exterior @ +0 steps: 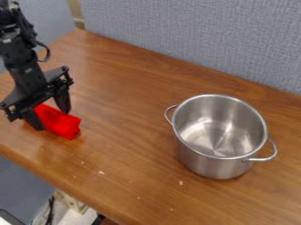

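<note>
A red rectangular block [62, 126] lies on the wooden table [129, 176] near its left edge. The black gripper [46, 109] is down over the left part of the block, its fingers around or beside it. Whether it has closed on the block is hard to tell. A steel pot [221, 154] with two side handles stands on the right of the table, empty and apart from the block.
The middle and back of the table are clear. A grey textured wall [200, 44] runs along the back. The table's front left edge is close below the block, with dark cables beyond it.
</note>
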